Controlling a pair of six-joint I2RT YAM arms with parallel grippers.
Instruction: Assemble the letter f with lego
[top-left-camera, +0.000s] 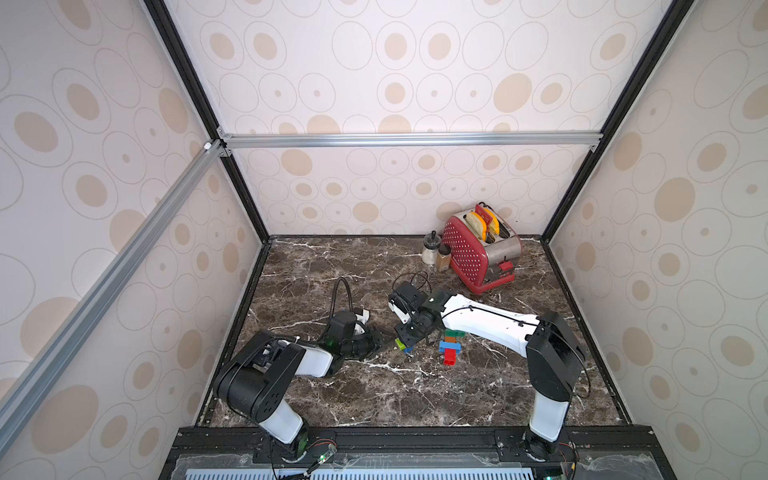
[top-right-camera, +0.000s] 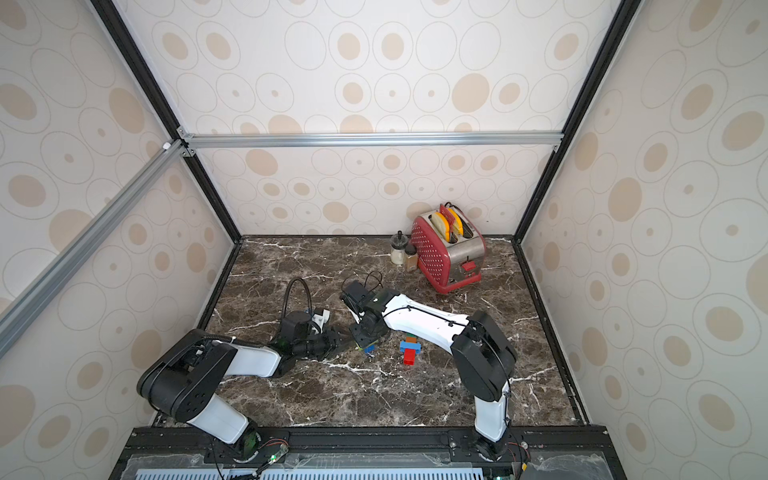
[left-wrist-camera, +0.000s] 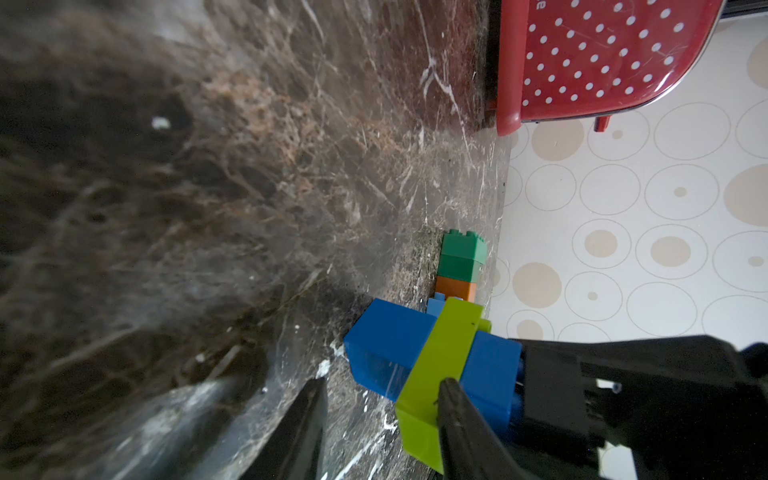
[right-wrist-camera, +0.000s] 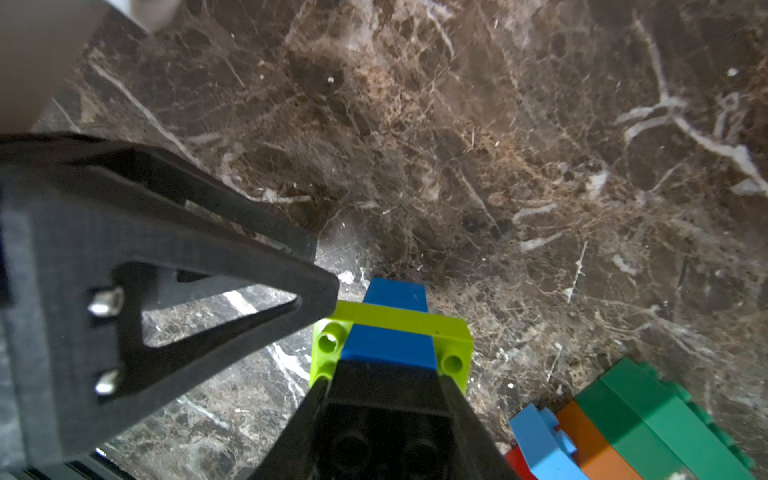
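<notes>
My right gripper is shut on the black brick at the near end of a small assembly. A lime brick (right-wrist-camera: 404, 318) lies across a blue brick, with another blue brick (right-wrist-camera: 396, 294) on its far side. In the left wrist view the lime brick (left-wrist-camera: 440, 360) stands between the two blue ones, above the table. My left gripper points at the assembly's left end. Its fingers (left-wrist-camera: 300, 436) stand apart with bare table showing in the gap; one overlaps the lime brick, but whether they grip it is unclear.
To the assembly's right, green (right-wrist-camera: 656, 416), orange (right-wrist-camera: 593, 440), light-blue (right-wrist-camera: 544, 444) and red (top-left-camera: 449, 357) bricks sit joined on the table. A red toaster (top-left-camera: 476, 256) and two shakers (top-left-camera: 432, 249) stand at the back. The front-middle of the table is clear.
</notes>
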